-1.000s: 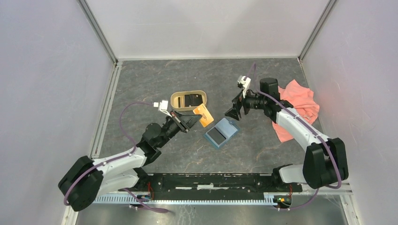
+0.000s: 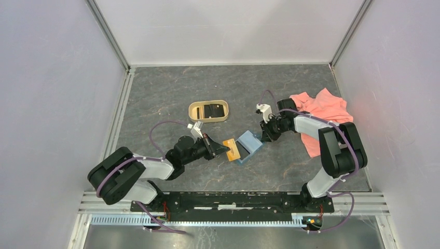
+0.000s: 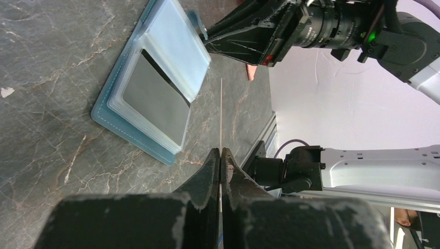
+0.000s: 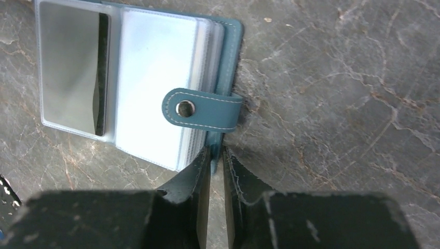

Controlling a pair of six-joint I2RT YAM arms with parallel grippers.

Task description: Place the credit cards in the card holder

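Observation:
An orange card [image 2: 232, 150] is pinched edge-up in my shut left gripper [image 2: 224, 148], just left of the open blue card holder [image 2: 250, 141]; in the left wrist view it shows as a thin upright line [image 3: 221, 114]. The holder [image 3: 155, 67] lies flat with clear sleeves, one holding a dark grey card [image 4: 70, 67]. My right gripper is shut on the holder's blue edge below the snap strap [image 4: 205, 110], at its right end in the top view.
A tan tray [image 2: 201, 118] with dark cards and other items stands behind the holder. A pink cloth [image 2: 327, 104] lies at the right. White walls enclose the table; its front middle is clear.
Both arms have come down toward the holder: the left with the orange card moved lower beside its left side, the right down onto its right edge, now shut on it.

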